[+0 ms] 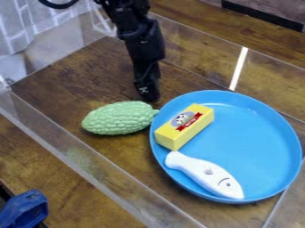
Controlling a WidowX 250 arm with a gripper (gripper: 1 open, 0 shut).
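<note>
The black gripper (145, 82) hangs low over the wooden board at the upper middle, pointing down; its fingers are dark and hard to make out, with nothing visible between them. Below it a green bumpy corn-like toy (117, 118) lies on the wood. To the right is a blue plate (256, 134) holding a yellow box with a printed label (183, 126) and a white fish-shaped object (209, 176).
Clear low walls (48, 125) border the work area at left. A blue item (21, 210) sits at the lower left outside. Bare wood is free left of the gripper and behind the plate.
</note>
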